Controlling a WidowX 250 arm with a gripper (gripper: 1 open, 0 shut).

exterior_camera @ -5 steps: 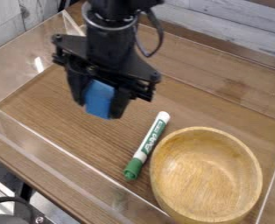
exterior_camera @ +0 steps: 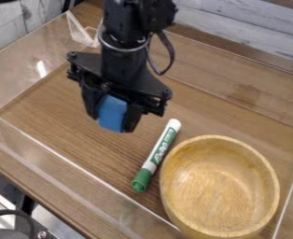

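Note:
My black gripper (exterior_camera: pixel 117 106) hangs over the wooden table in the upper left of the camera view, shut on a blue object (exterior_camera: pixel 112 115), which shows between and below its fingers. A white and green marker (exterior_camera: pixel 156 155) lies on the table to the lower right of the gripper, apart from it. A round pale yellow bowl (exterior_camera: pixel 220 187) sits at the lower right.
The table (exterior_camera: pixel 62 140) is bare around the marker's left and behind the bowl. A low clear rim runs along the left edge, with a white plastic piece (exterior_camera: pixel 80 31) at the upper left. A black cable shows at the lower left.
The gripper, with the blue object in it, has shifted slightly and appears a little smaller or higher at the top. The marker and bowl have not moved.

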